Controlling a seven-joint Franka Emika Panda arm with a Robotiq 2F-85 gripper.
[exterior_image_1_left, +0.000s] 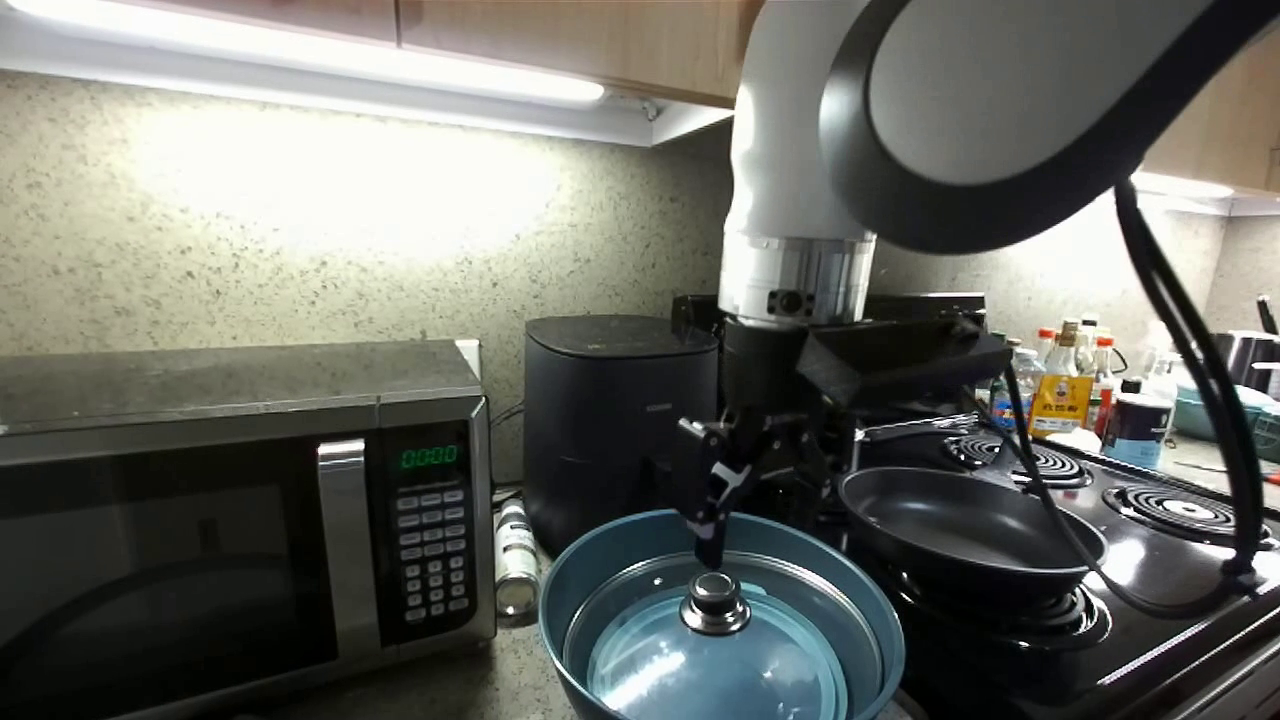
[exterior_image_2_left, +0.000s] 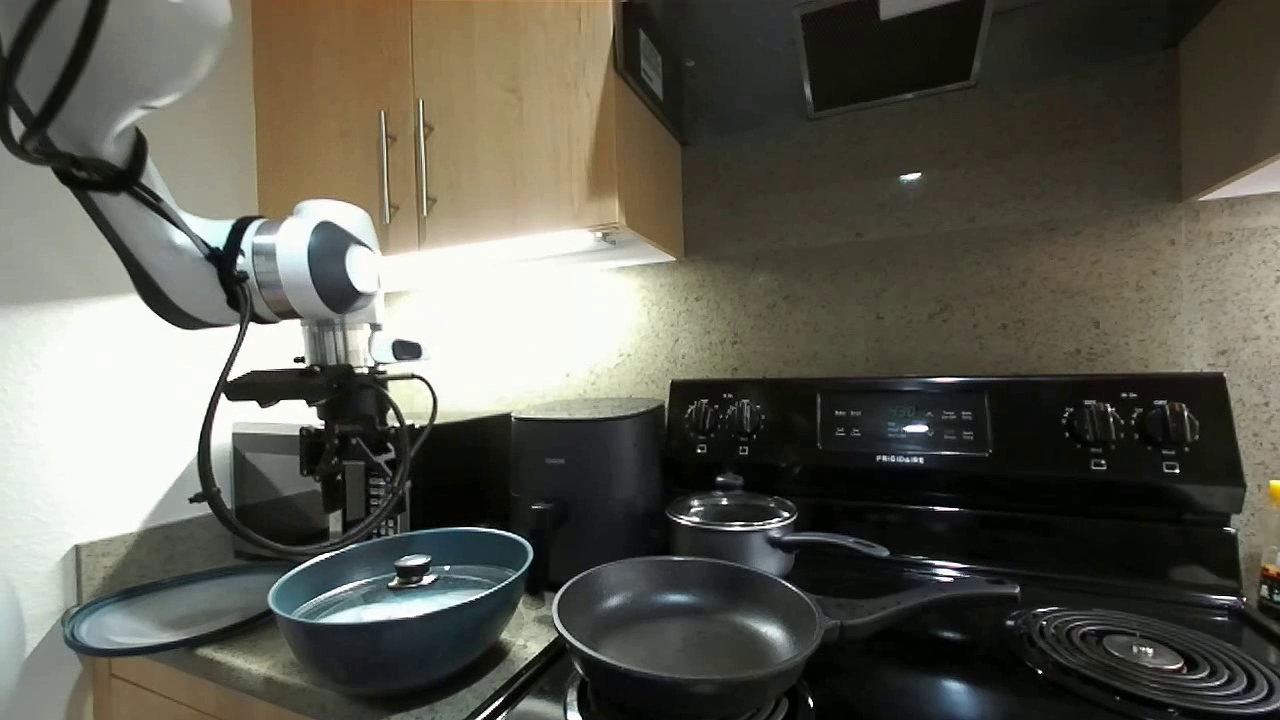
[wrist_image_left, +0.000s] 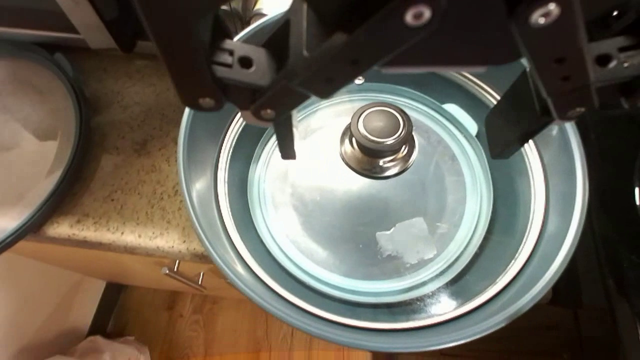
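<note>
A glass lid with a steel rim lies inside the wide blue-green pot, its black-and-silver knob pointing up. Over the pot hangs my gripper, pointing down and open, with nothing held. In the wrist view one finger is left of the knob and the other finger is right of it, both apart from it. Exterior view 1 has a fingertip just above the knob. A pale blue ring shows through the glass beneath the lid.
Right of the pot, a black frying pan sits on the stove, with a lidded saucepan behind. An air fryer and a microwave stand behind and left. A large oval lid lies on the counter.
</note>
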